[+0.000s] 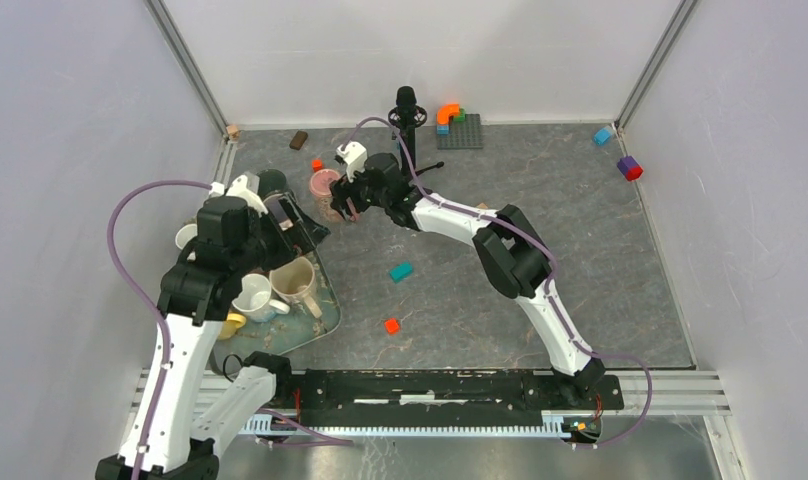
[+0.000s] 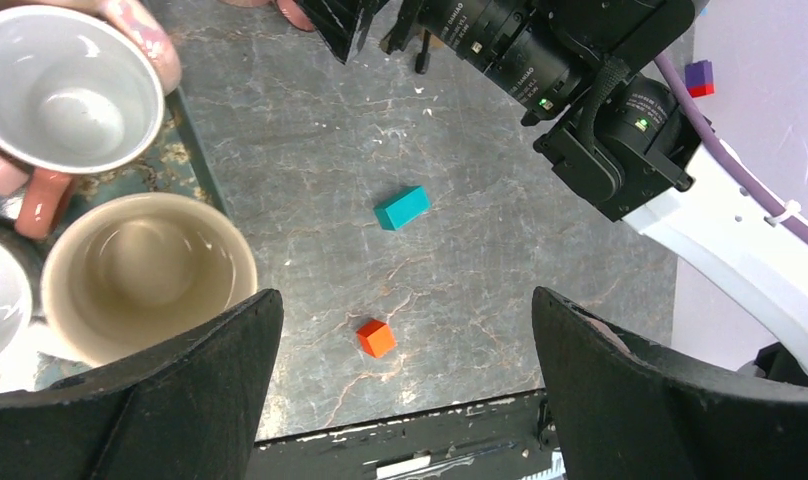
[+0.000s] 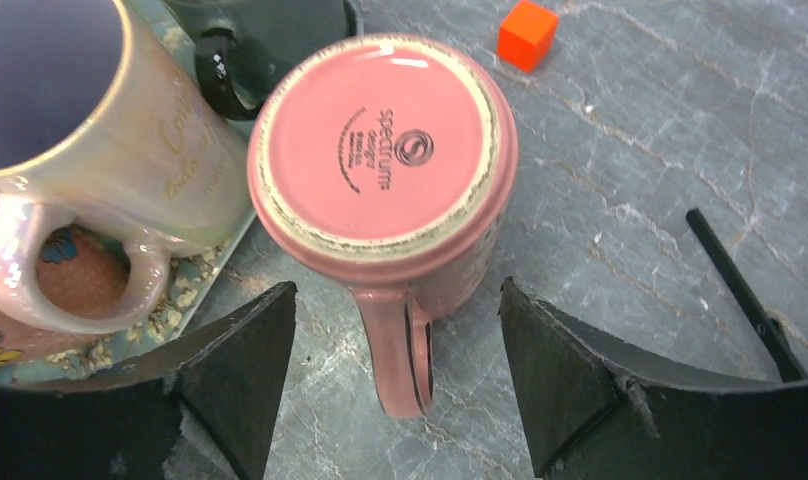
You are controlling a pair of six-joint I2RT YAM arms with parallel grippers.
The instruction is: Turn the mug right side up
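An upside-down pink mug (image 3: 380, 150) stands on the floor beside the tray; its handle (image 3: 395, 350) points toward my right gripper, whose fingers are apart on either side of it, touching nothing visible. In the top view the mug (image 1: 323, 185) is partly behind that gripper. My left gripper hangs open over the tray's right edge, nothing between its fingers.
The tray (image 1: 320, 340) of several mugs lies at left. An orange cube (image 1: 391, 326), a teal block (image 1: 400, 272) and a dark green baseplate (image 1: 460, 140) with bricks are on the floor, which is clear at centre right.
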